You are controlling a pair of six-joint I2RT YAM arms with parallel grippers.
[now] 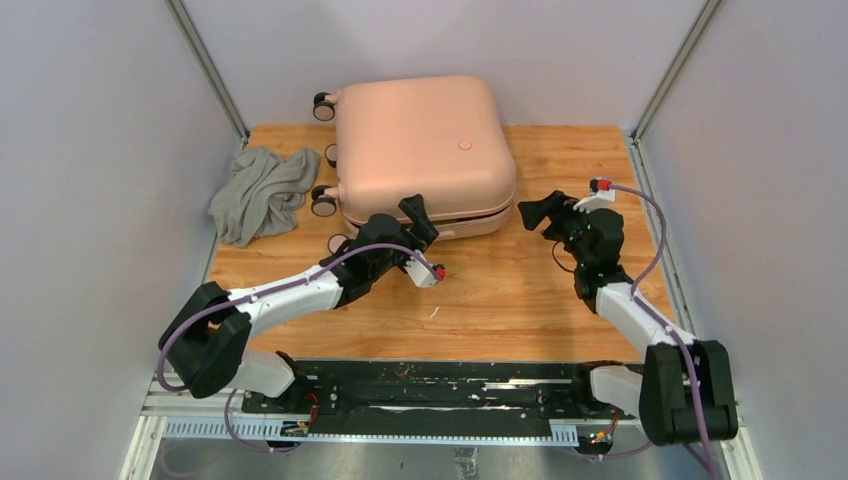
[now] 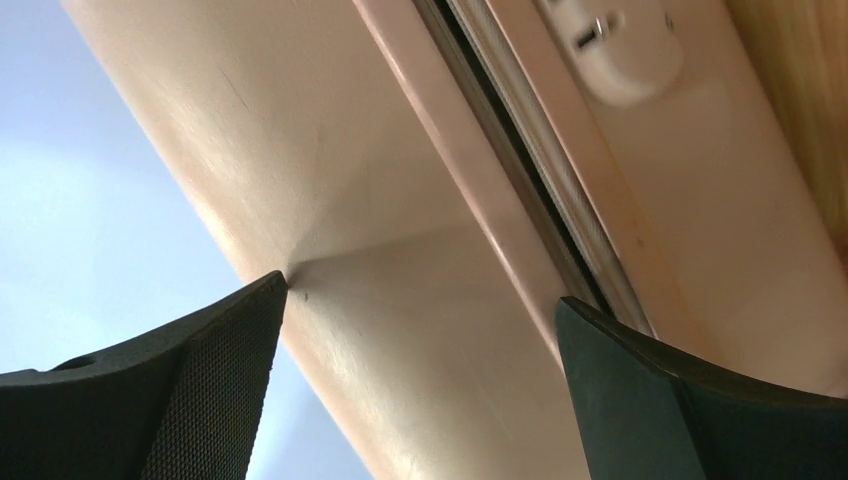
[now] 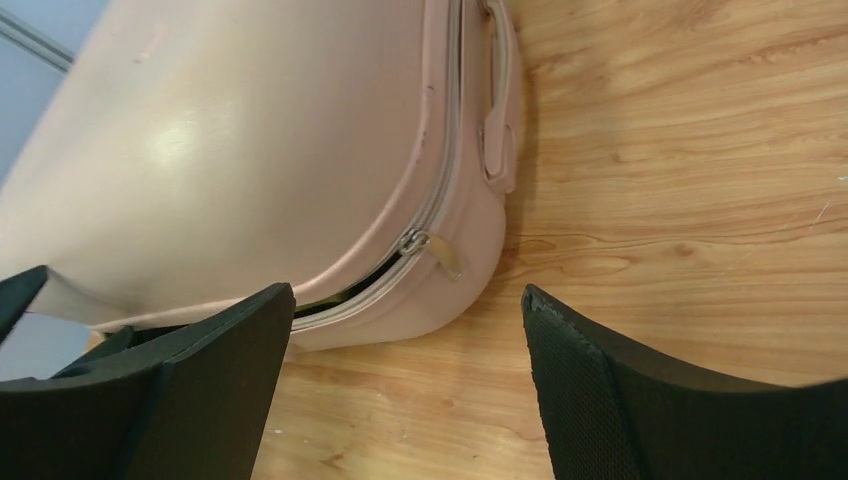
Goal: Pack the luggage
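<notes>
A pink suitcase (image 1: 425,140) lies at the back centre, wheels pointing left, lid down with a narrow gap along the front seam. My left gripper (image 1: 418,215) is open against its front face; in the left wrist view its fingertips press on the pink shell (image 2: 390,300) beside the seam. My right gripper (image 1: 545,212) is open just right of the suitcase, nothing between its fingers. In the right wrist view the zipper slider (image 3: 414,241) sits at the corner with a dark gap beside it.
A crumpled grey cloth (image 1: 262,195) lies left of the suitcase. The wooden surface (image 1: 500,310) is clear in front and to the right. Walls stand behind and at both sides.
</notes>
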